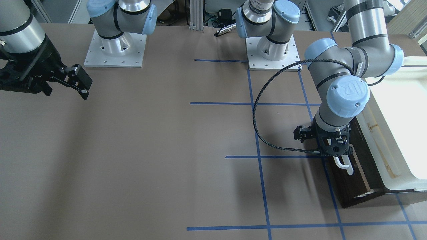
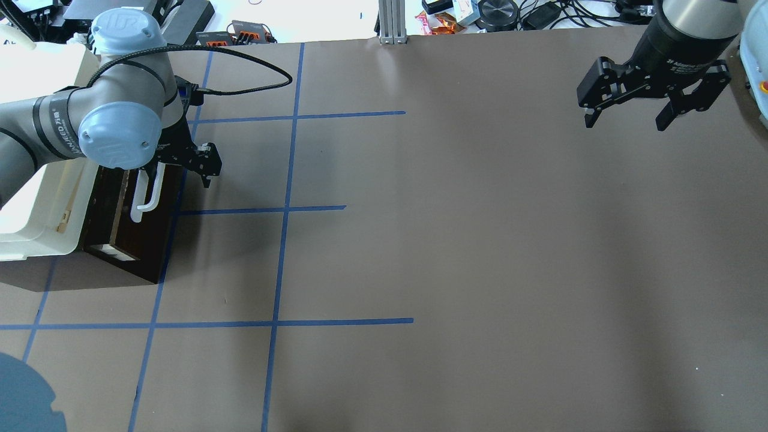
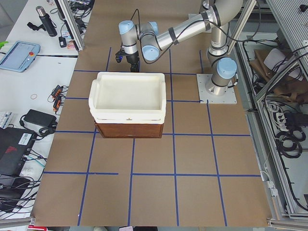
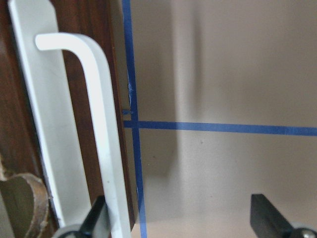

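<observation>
A dark wooden box [image 1: 360, 188] with a white handle [image 1: 346, 164] on its drawer front sits under a white tray, with my gripper [image 1: 322, 142] over that front. In the left wrist view the white handle [image 4: 106, 124] runs down the left side to one finger [image 4: 94, 223]; the other finger [image 4: 270, 220] is far right over bare floor, so my gripper is open. The top view shows the handle [image 2: 151, 194] just below the gripper, and the drawer front standing slightly out from the box.
The white tray [image 3: 127, 96] fills the box's top. Another arm's black gripper [image 2: 648, 93] hangs apart over empty floor. The taped floor beside the drawer is clear.
</observation>
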